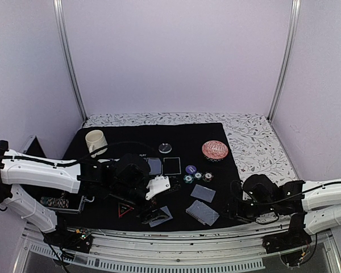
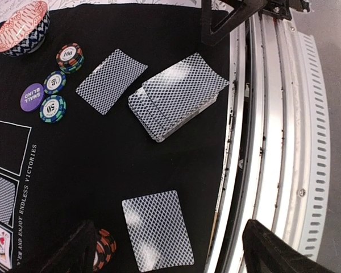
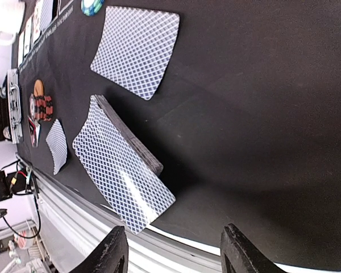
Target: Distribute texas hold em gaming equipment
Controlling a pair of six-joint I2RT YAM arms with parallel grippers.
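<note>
A deck of patterned cards [image 2: 176, 91] lies at the front of the black mat, its top cards askew, with a single card [image 3: 133, 48] behind it. My right gripper stands open just right of the deck, nothing between its fingers. My left gripper is open above another card [image 2: 156, 230], beside a stack of red chips [image 2: 102, 250]. Blue and black chips [image 2: 53, 108] and a purple small-blind button [image 2: 32, 97] sit behind the deck.
A red patterned bowl [image 1: 215, 149] stands at the back right, a mug [image 1: 96, 141] at the back left. A metal chip case [image 1: 57, 202] is at the left. A metal rail runs along the front edge.
</note>
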